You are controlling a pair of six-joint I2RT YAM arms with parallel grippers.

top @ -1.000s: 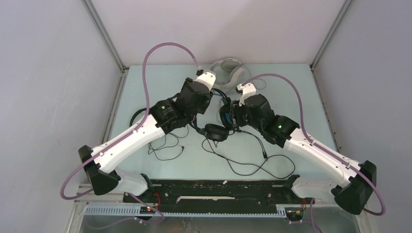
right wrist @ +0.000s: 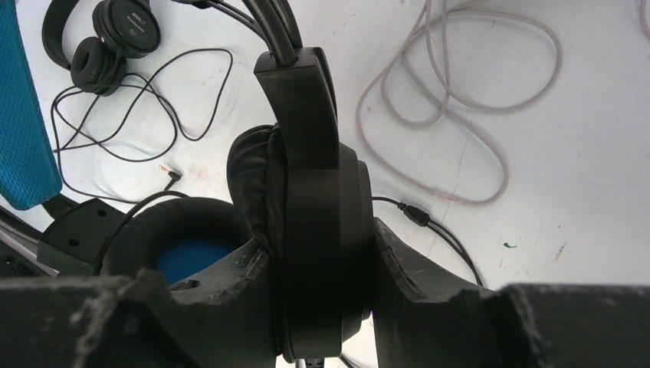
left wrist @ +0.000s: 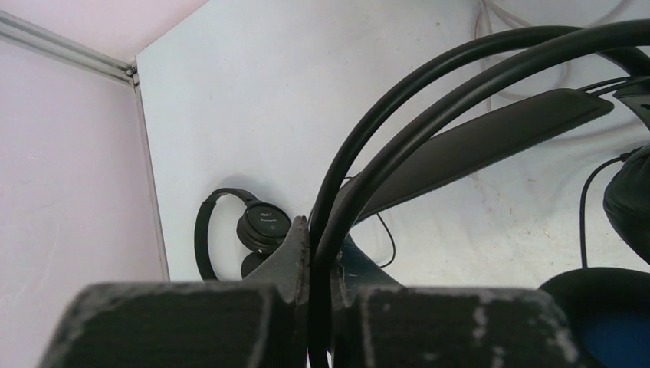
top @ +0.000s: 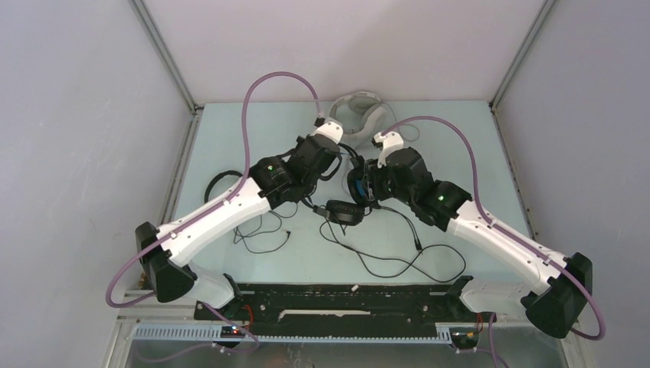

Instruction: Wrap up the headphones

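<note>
Large black headphones with blue inner padding are held above the table by both grippers. My left gripper is shut on the black double-tube headband (left wrist: 398, 123), whose padded strap (left wrist: 490, 134) lies beside it. My right gripper is shut on one ear cup (right wrist: 299, 199), held upright; the other cup (top: 345, 212) hangs lower, toward the front in the top view. The cable (top: 387, 258) trails in a loose loop on the front right of the table.
Small black headphones (left wrist: 264, 224) with a tangled cord lie at the left, partly under my left arm. White-grey headphones (top: 368, 123) with a pale cable lie at the back centre. Bare table (top: 467, 138) shows at the back right.
My left arm has shifted slightly to the right and turned a little, with the headband in its gripper; the hanging cup moved slightly with it. The right arm is essentially still.
</note>
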